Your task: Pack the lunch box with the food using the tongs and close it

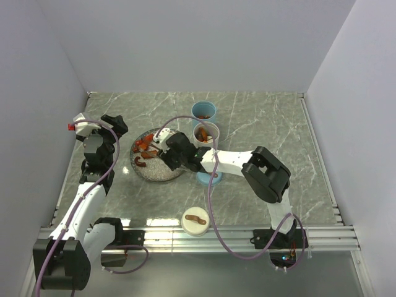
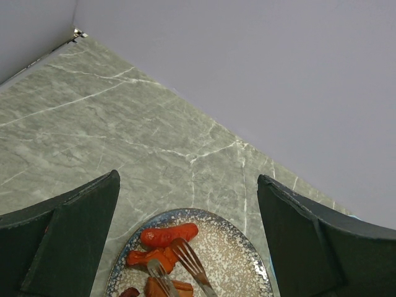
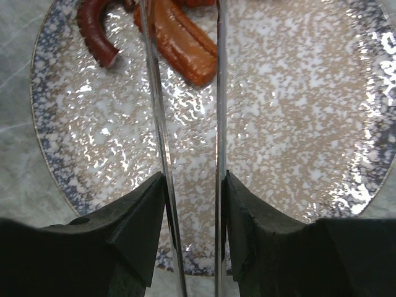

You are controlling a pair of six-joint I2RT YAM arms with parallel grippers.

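Observation:
My right gripper is closed around a pair of metal tongs, each finger against one tong arm. The tong arms stand apart over a speckled, dark-rimmed plate. An orange-brown sausage lies beneath and between them, and a curved dark sausage lies to the left. In the left wrist view, fork-like tong tips reach in over the plate's food, near a red sausage. Left of the plate, my left gripper is wide open and empty. Whether the tongs touch any food is unclear.
Behind the right gripper, a blue container and a white container hold food. A blue lid lies partly under the right arm. A round white lid rests at the front edge. The table's right side is clear.

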